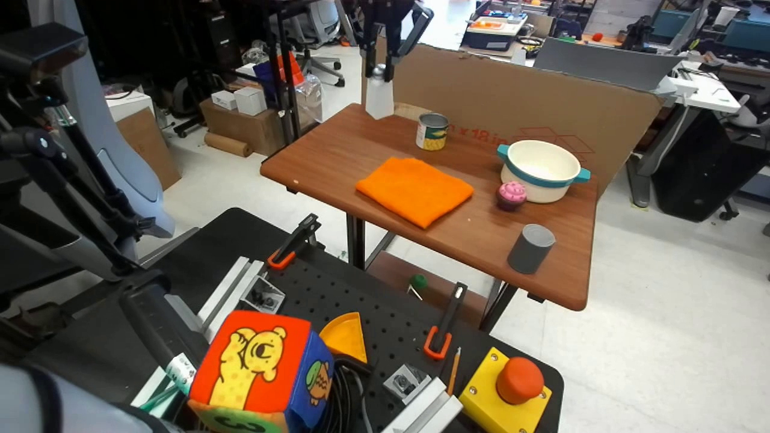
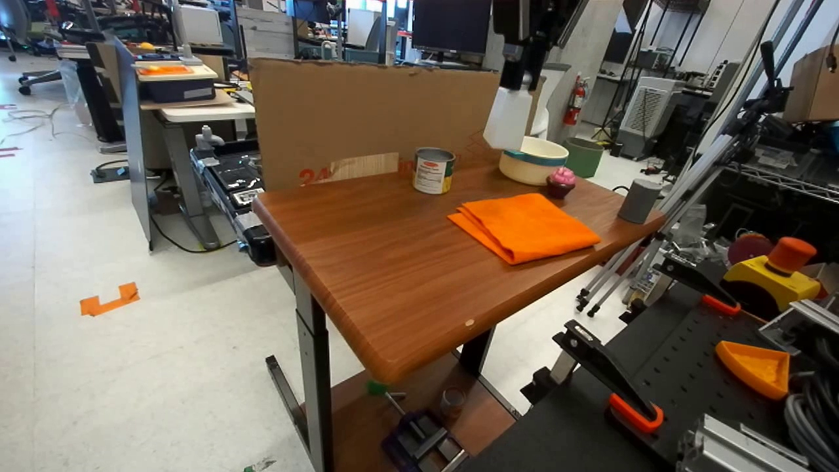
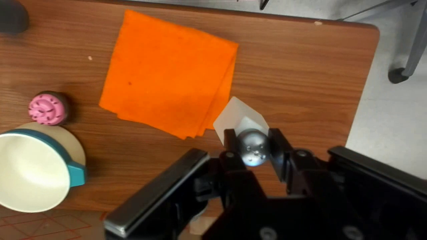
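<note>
A white, tapered shaker with a silver perforated cap hangs in the air, my gripper shut on its metal top (image 3: pixel 253 147). In exterior view 1 the shaker's pale body (image 1: pixel 379 98) is over the table's far left corner. Exterior view 2 shows the body (image 2: pixel 508 118) tilted somewhat below the fingers, clear of the tabletop. The cream pot with teal handles (image 1: pixel 545 162) stands at the back right of the table. A folded orange cloth (image 1: pixel 415 189) lies mid-table. In the wrist view, the cloth (image 3: pixel 168 76) is beside the shaker.
A label-wrapped tin can (image 1: pixel 432 132) stands near the back edge by the cardboard wall (image 1: pixel 491 94). A pink-topped cupcake (image 1: pixel 511 195) touches or nearly touches the pot. The grey cylinder (image 1: pixel 532 249) is near the front right. The table's left end (image 2: pixel 338 236) is bare.
</note>
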